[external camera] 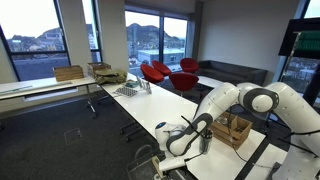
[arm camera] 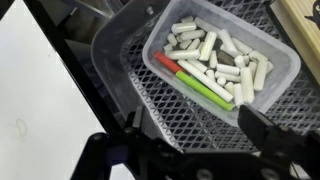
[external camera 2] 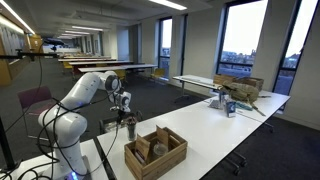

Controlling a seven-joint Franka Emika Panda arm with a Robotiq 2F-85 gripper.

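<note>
A clear plastic tub [arm camera: 288, 73] in the wrist view holds many short white chalk sticks [arm camera: 227, 73], with one red stick [arm camera: 169, 62] and one green stick [arm camera: 204, 91] lying side by side near its lower left edge. The tub rests on a dark mesh surface [arm camera: 190, 122]. My gripper stands open above the tub's lower edge, with nothing between its fingers. In exterior view 1 the gripper [external camera: 171, 163] hangs low off the table's near left edge.
A white table edge [arm camera: 50, 110] runs along the left of the wrist view, and a wooden box [arm camera: 304, 30] sits at the upper right. On the table stand a wooden crate [external camera 2: 157, 154] and a dark mesh cup [external camera 2: 130, 128].
</note>
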